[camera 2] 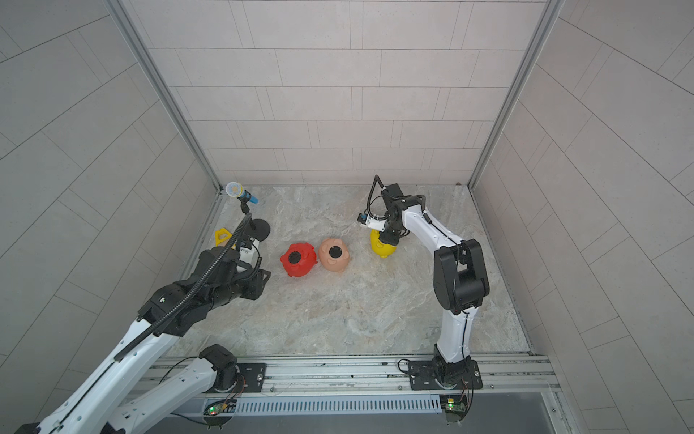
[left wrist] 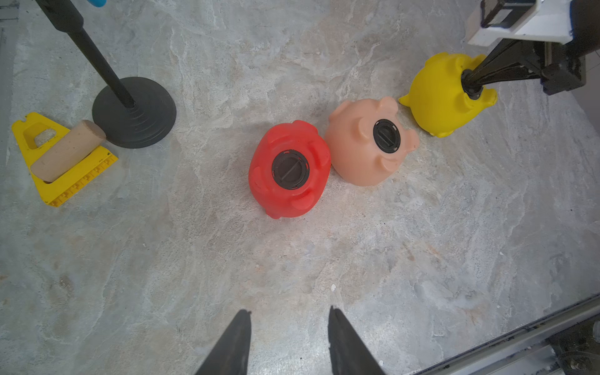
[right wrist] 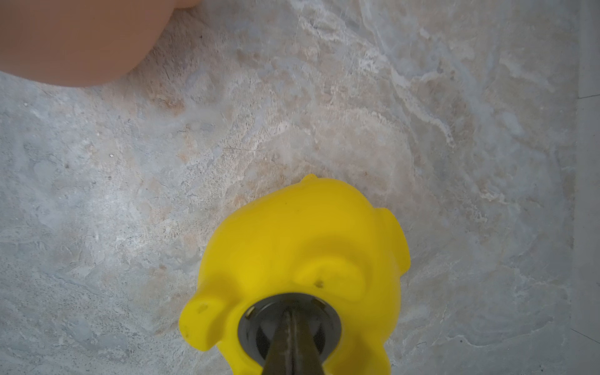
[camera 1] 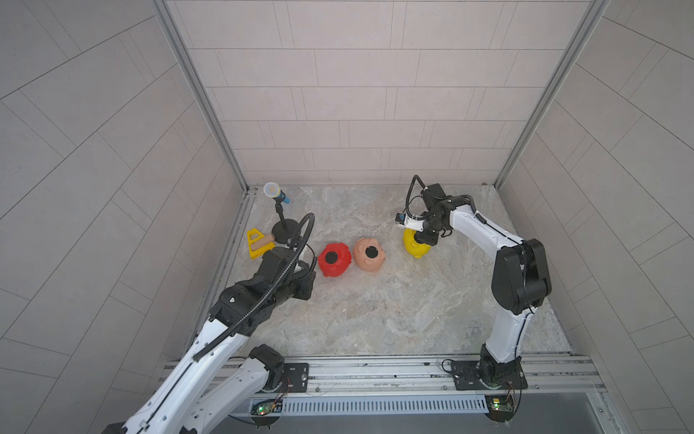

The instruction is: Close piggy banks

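Observation:
The yellow piggy bank (right wrist: 293, 231) lies belly-up, its legs pointing upward, with a round black lid (right wrist: 256, 322) in the opening. My right gripper has its fingers pressed together, and their tips reach the middle of that lid; whether its ridge is between them is hidden. Left of it in the left wrist view are a peach piggy bank (left wrist: 356, 153) and a red piggy bank (left wrist: 265, 184), close together. A black lid (left wrist: 290, 169) sits in the red one and another black lid (left wrist: 387, 136) in the peach one. My left gripper stands open and empty, apart from all the banks.
A black stand (left wrist: 150, 122) rises at the back left. Beside its base lies a yellow tool (left wrist: 81, 181) with a tan cylinder (left wrist: 68, 151) on it. The front of the marble-patterned table (camera 1: 376, 311) is clear.

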